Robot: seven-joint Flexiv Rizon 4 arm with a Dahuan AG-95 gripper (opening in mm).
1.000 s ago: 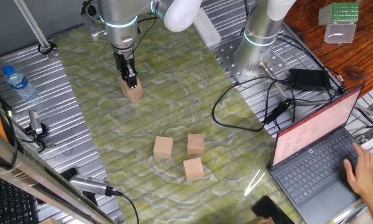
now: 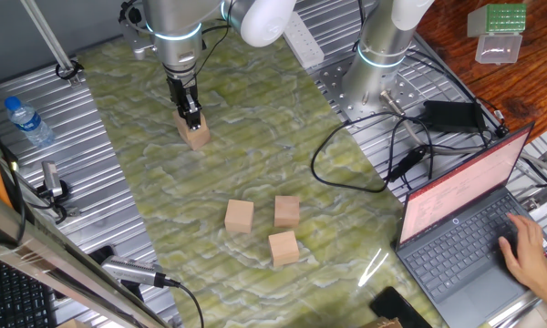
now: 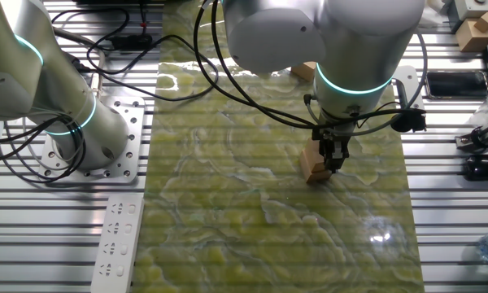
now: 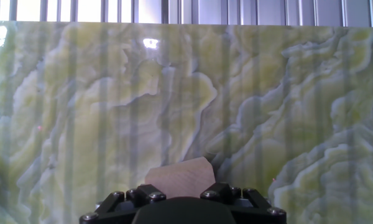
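Observation:
A light wooden block [image 2: 195,138] is at the far end of the green marbled mat, right at my gripper [image 2: 193,120]. From the other side, the block [image 3: 311,165] shows next to the dark fingers, partly covered by them. In the wrist view the block's pale top [image 4: 181,176] rises between and beyond the fingertips of my gripper. Whether the fingers press on it is hidden. Three more wooden blocks rest apart near the mat's middle: a left one [image 2: 239,217], a right one [image 2: 287,210] and a front one [image 2: 283,248].
My arm's base [image 2: 376,82] stands beside the mat with loose black cables [image 2: 342,187]. A laptop [image 2: 465,228] with a person's hand [image 2: 526,255] occupies the near right. A water bottle [image 2: 29,122] lies left. Much of the mat [image 2: 255,164] is clear.
The arm, gripper and blocks have stayed in place. Only the person's hand at the laptop has shifted slightly.

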